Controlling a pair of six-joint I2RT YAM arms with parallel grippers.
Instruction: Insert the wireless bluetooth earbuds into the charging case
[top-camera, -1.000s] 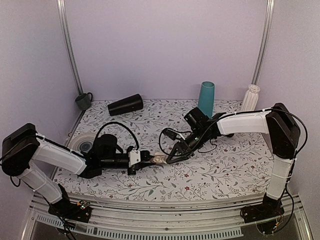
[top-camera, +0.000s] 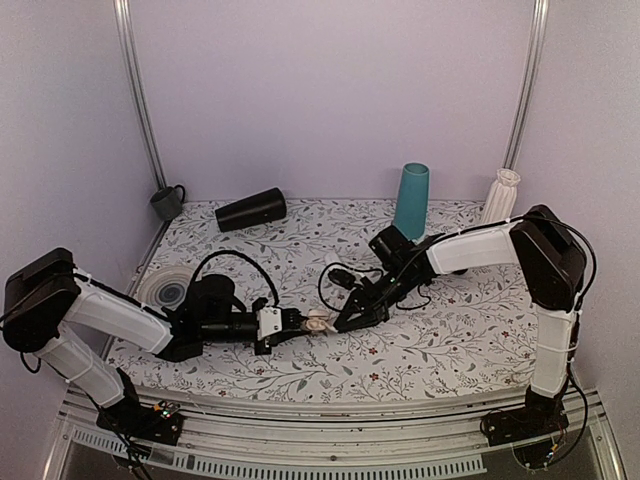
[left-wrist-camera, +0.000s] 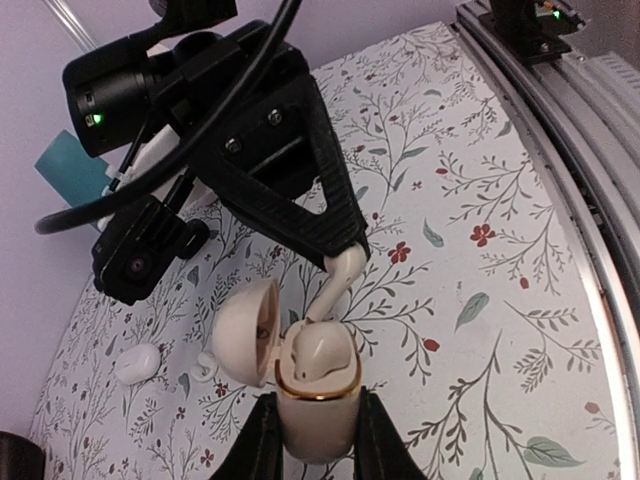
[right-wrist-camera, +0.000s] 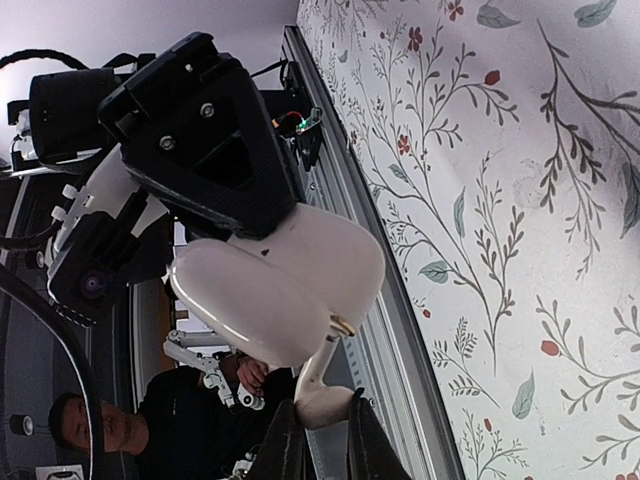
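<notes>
The pale pink charging case (left-wrist-camera: 318, 425), its lid (left-wrist-camera: 240, 335) hinged up, is held off the table with my left gripper (top-camera: 303, 322) shut on it. My right gripper (top-camera: 340, 324) is shut on the rounded head of a white earbud (right-wrist-camera: 322, 405). That earbud's stem (left-wrist-camera: 328, 298) slants down to the case's open side in the left wrist view. Seen from the right wrist, the stem reaches the case edge between lid and body; whether its tip sits in a slot is hidden. A second small white piece (left-wrist-camera: 203, 367), possibly the other earbud, lies on the table.
A white rounded object (left-wrist-camera: 138, 363) rests on the floral cloth. At the back are a black cylinder (top-camera: 251, 209), a grey mug (top-camera: 168, 202), a teal cup (top-camera: 412, 200) and a white vase (top-camera: 501, 196). A pale dish (top-camera: 158, 290) sits behind the left arm. The front right is clear.
The right arm has shifted slightly, its elbow drawing a little to the left and its gripper tilting a bit. My left arm and the case look nearly still.
</notes>
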